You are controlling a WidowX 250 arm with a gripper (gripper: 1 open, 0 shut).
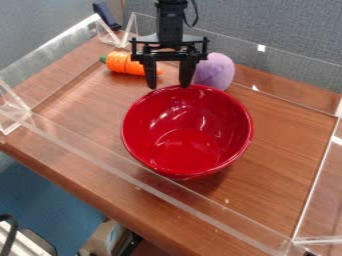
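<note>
A large red bowl (187,140) sits on the wooden table toward the middle. My black gripper (168,76) hangs just behind and above the bowl's far rim, fingers apart and pointing down, with nothing seen between them. Behind it lie an orange toy carrot (124,63) on the left and a purple rounded object (217,72) on the right, partly hidden by the arm.
Clear plastic walls (319,200) edge the wooden table (94,160). Bare wood shows left, right and in front of the bowl. A blue floor and some equipment show at the lower left.
</note>
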